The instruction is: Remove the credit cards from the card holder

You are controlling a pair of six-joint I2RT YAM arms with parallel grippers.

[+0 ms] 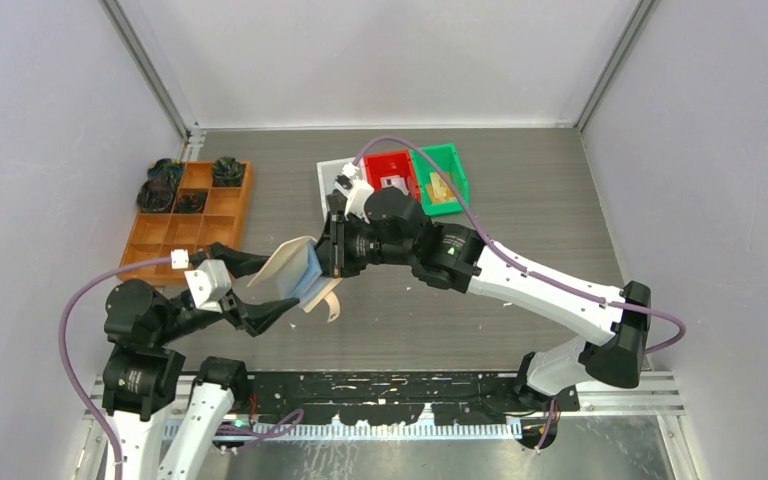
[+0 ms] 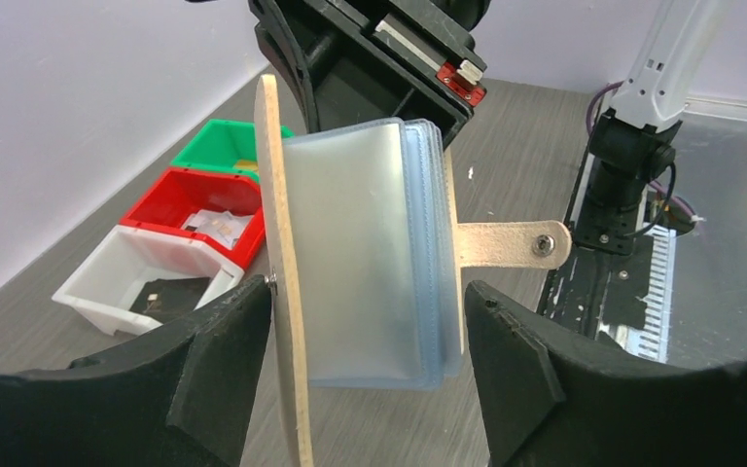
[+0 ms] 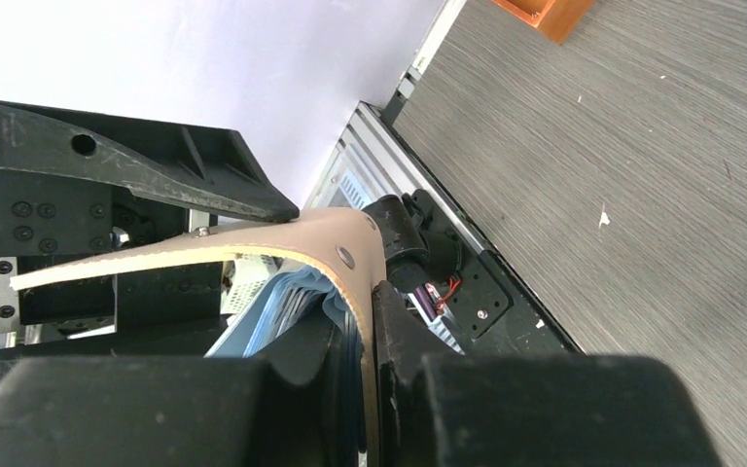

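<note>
The beige card holder (image 1: 276,262), with a snap strap (image 2: 506,244) and clear-blue plastic sleeves (image 2: 355,253), is held in the air by my right gripper, shut on its folded end. Its flaps spread toward my left gripper (image 1: 276,284), which stands open with the holder's front part between and just beyond its fingertips. One cover edge runs beside a left finger; whether they touch I cannot tell. No card can be clearly made out among the sleeves.
An orange compartment tray (image 1: 222,221) with dark bundles sits at the left. White (image 2: 97,297), red (image 1: 389,160) and green (image 1: 453,204) bins stand at the back, some holding items. The table's far right is clear.
</note>
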